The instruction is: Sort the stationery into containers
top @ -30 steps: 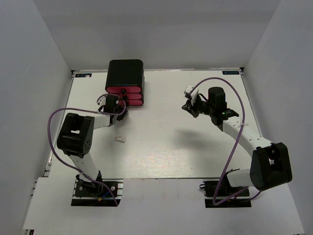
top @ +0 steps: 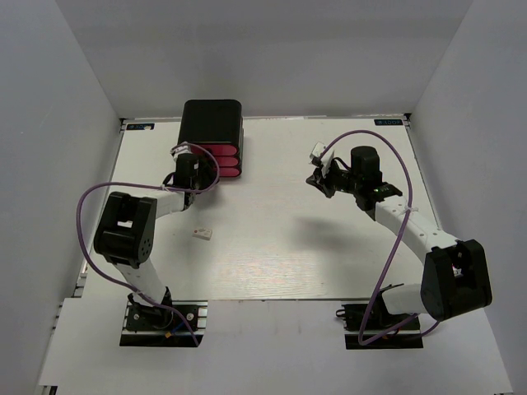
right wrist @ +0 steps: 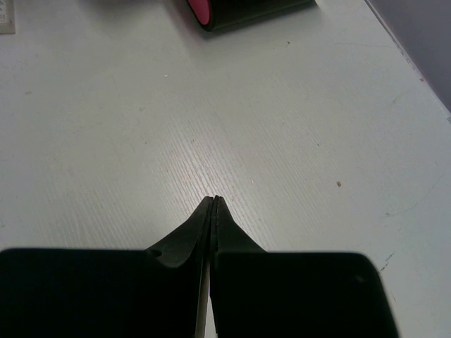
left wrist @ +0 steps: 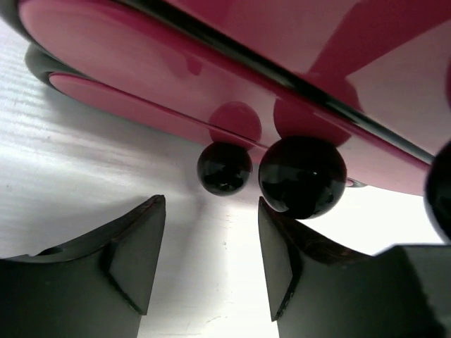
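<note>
A black drawer box [top: 211,122] with several pink drawer fronts stands at the back left of the table. My left gripper is open in front of it, low by the drawers. In the left wrist view one round black knob [left wrist: 225,169] lies just beyond the gap between the fingertips, and a second knob [left wrist: 303,177] is by the right fingertip. Neither is gripped. On the table in front of the box lies a small pale block [top: 202,234]. Far off on the right, my right gripper is shut above bare table, nothing between its fingers.
The middle and right of the white table [top: 272,222] are bare. Grey walls [top: 239,58] close in the back and sides. A purple cable [top: 82,222] loops around the left arm, another around the right.
My left gripper has moved a little away from the front edge, closer to the drawer fronts. The box, the pale block and the right arm have stayed put.
</note>
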